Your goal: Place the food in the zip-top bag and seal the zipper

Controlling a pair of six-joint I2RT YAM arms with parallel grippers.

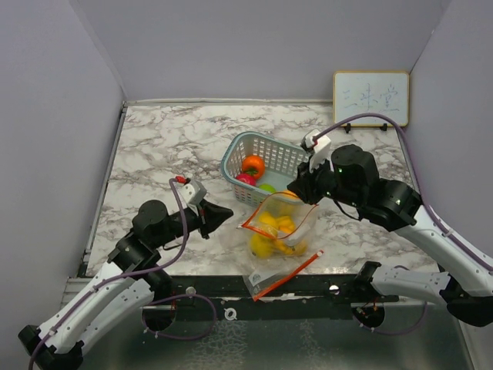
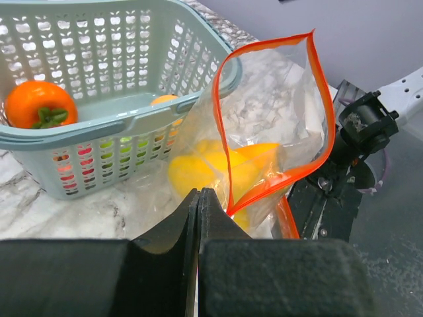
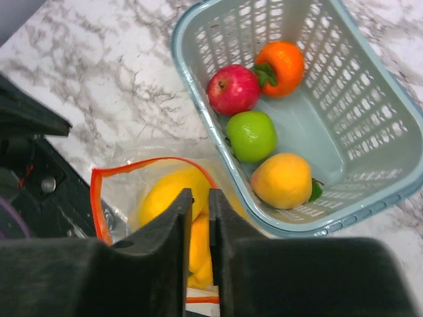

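Note:
The clear bag stands open at the front, its orange rim (image 2: 227, 142) raised and gaping. Yellow food (image 1: 262, 245) and orange-yellow pieces (image 3: 200, 247) lie inside it. My left gripper (image 1: 230, 213) is left of the bag, shut, with nothing showing between its fingers; its fingertips (image 2: 206, 198) look close to the rim's lower corner in the left wrist view. My right gripper is above the bag's back side by the basket, its fingers slightly parted with no film visible between them. Whether it touches the rim cannot be told.
A grey-green basket (image 1: 231, 154) behind the bag holds an orange fruit (image 3: 284, 68), a red fruit (image 3: 233, 90), a green apple (image 3: 252, 136) and a peach (image 3: 282, 180). A clear flap with an orange strip (image 1: 289, 276) lies at the table's front edge. The left tabletop is clear.

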